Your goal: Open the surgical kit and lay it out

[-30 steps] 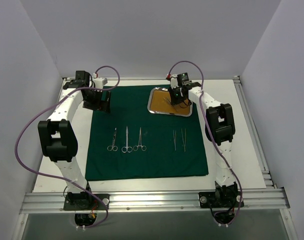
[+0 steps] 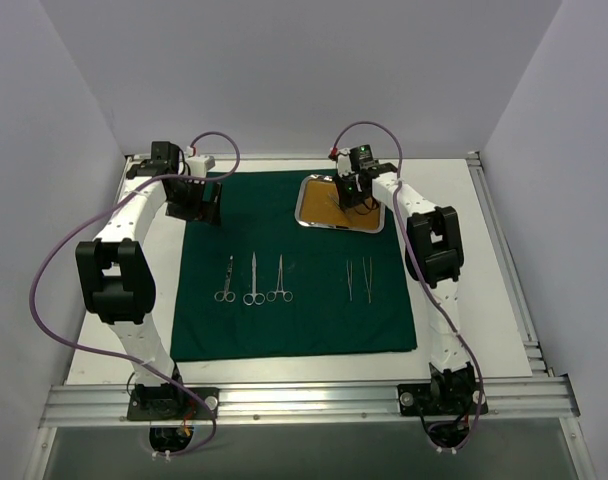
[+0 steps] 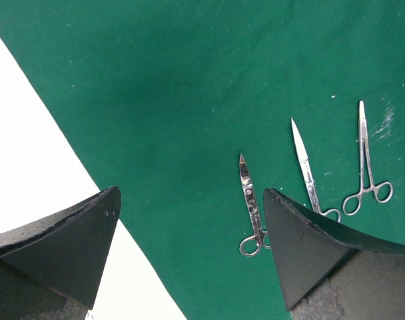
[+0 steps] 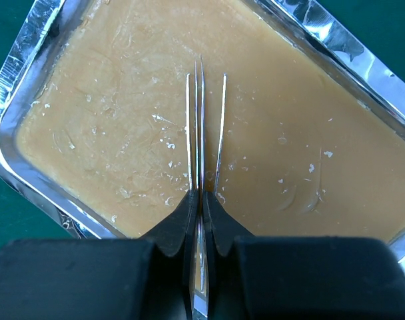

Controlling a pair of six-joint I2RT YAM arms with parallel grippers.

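Observation:
A steel tray (image 2: 314, 205) with a tan base sits at the back right of the green cloth. Several thin steel prongs point slantwise across it. My right gripper is shut over them; whether one is between its tips is unclear. My left gripper stands open above the cloth's back left. Scissors (image 3: 249, 200), a second pair of long-bladed scissors (image 3: 302, 160) and a clamp (image 3: 362, 153) lie below it in a row. Two pairs of tweezers (image 2: 368, 280) lie at the front right of the cloth.
The green cloth (image 2: 284, 335) covers the middle of the white table (image 2: 484, 300), with bare cloth at the back left and along the front. Walls surround the table's back and sides.
My right arm has shifted slightly to the left over the tray. My left arm and the laid-out instruments have not moved.

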